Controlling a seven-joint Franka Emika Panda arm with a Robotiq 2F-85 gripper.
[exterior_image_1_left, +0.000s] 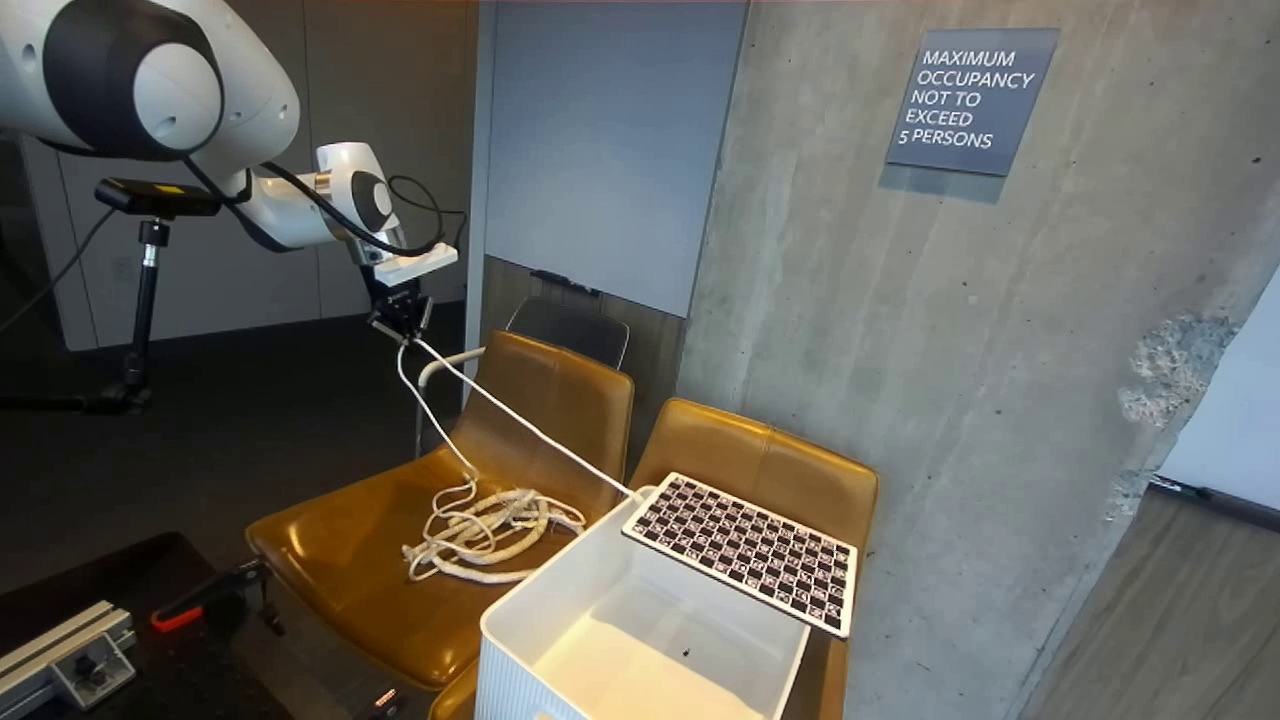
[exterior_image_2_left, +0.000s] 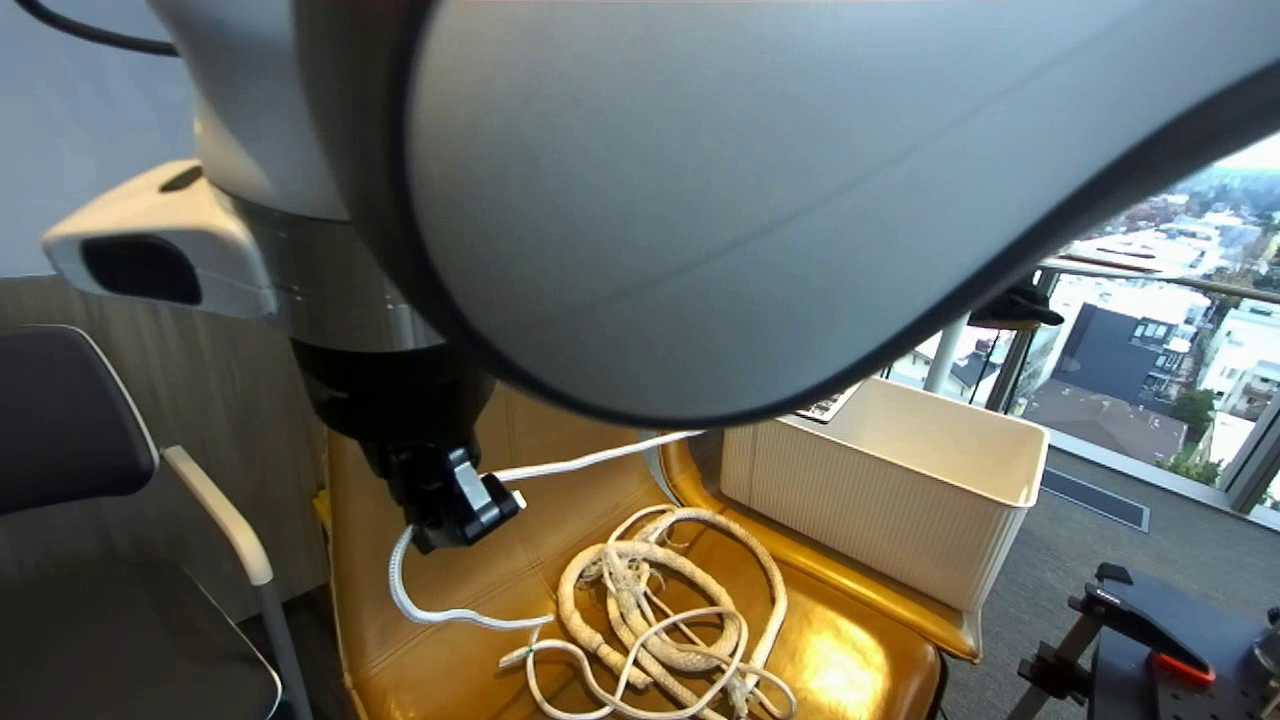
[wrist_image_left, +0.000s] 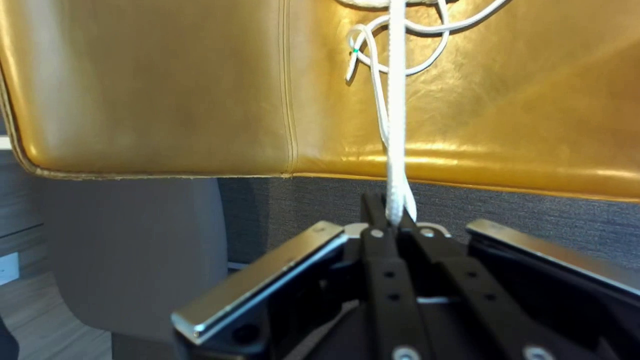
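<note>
My gripper is shut on a thin white rope, high above the left tan chair. From the fingers, one length of rope runs taut to the rim of the white bin, and another hangs down to the coiled ropes on the chair seat. In the wrist view the rope enters between the closed fingertips. The second exterior view has the gripper left of the coils, with rope leaving it on both sides. Where the rope's far end lies is hidden.
A checkered board rests across the bin's back edge. The bin stands on the right tan chair. A grey chair is close beside the gripper. A black table with a clamp sits front left.
</note>
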